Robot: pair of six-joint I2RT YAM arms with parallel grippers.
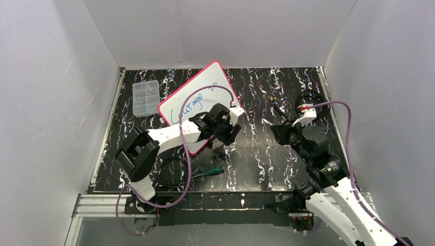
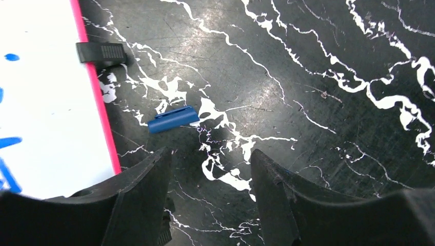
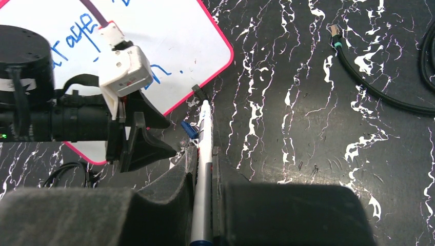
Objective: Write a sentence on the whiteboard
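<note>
The whiteboard (image 1: pixel 205 79), white with a pink-red rim, lies tilted on the table with blue handwriting (image 1: pixel 193 104) on it, partly covered by my left arm. My right gripper is shut on a white marker (image 3: pixel 205 133), whose uncapped white tip points away from the fingers. It hangs to the right of the board. A blue marker cap (image 2: pixel 173 119) lies on the table just off the board's edge. Above the table near that cap, my left gripper is part open, its fingers apart and nothing between them.
A clear compartment box (image 1: pixel 146 98) stands left of the board. A green-handled screwdriver (image 1: pixel 213 171) and a coiled black cable (image 1: pixel 171 173) lie in front. Another black cable (image 3: pixel 379 92) rests at the back right. Between the arms the table is clear.
</note>
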